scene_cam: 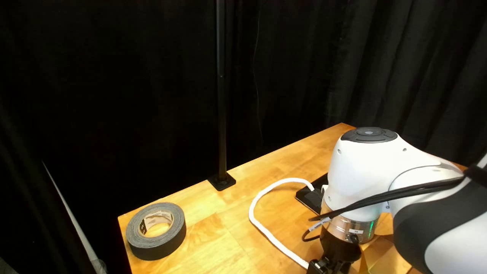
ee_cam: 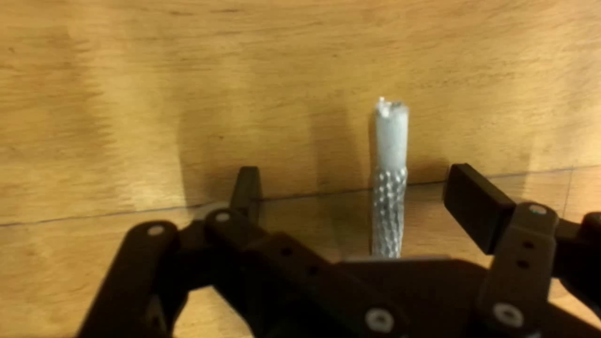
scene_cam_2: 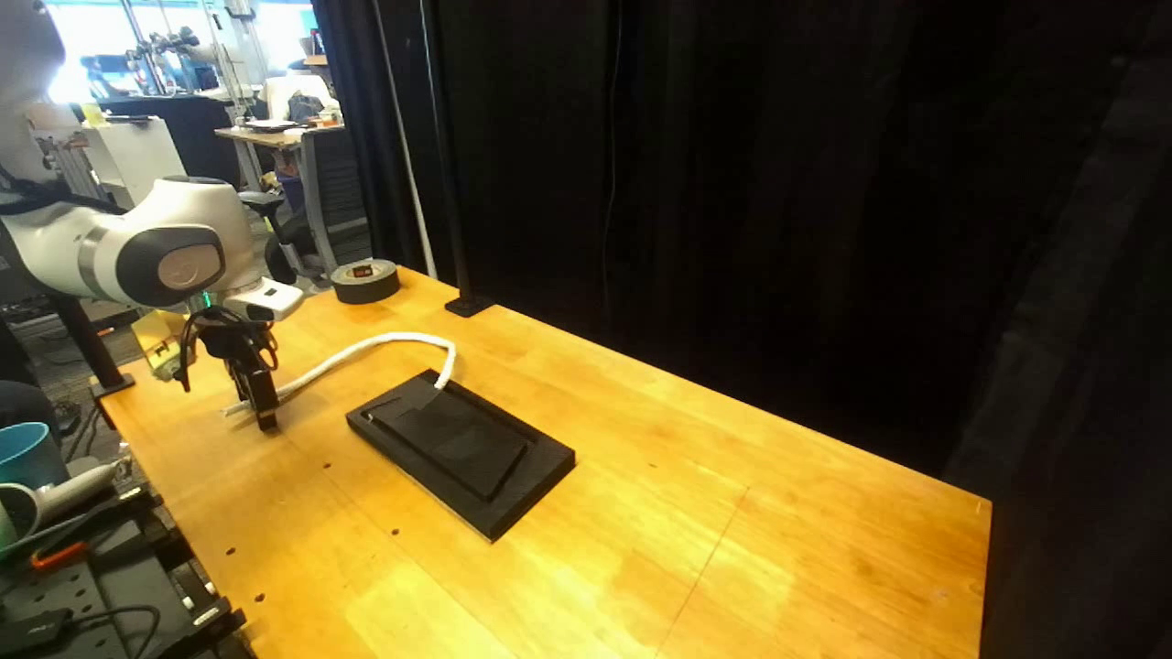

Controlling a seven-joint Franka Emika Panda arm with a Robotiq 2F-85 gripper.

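Observation:
A white cord (scene_cam_2: 379,341) curves over the wooden table from a flat black board (scene_cam_2: 541,460). In the wrist view the cord's free end (ee_cam: 389,138) has a smooth pale tip and a braided silvery sleeve. My gripper is open, its fingers on either side of this end, nearer the right one and touching neither. Exterior view 2 shows the gripper (scene_cam_2: 267,412) pointing down, low over the table by the cord's end. In exterior view 1 the cord (scene_cam: 274,235) runs toward the gripper, whose fingertips are cut off by the lower edge.
A roll of dark tape (scene_cam: 156,230) lies at the table's far corner. A black post base (scene_cam: 222,181) stands on the back edge. Beyond the board, the wooden table (scene_cam_2: 769,527) is bare.

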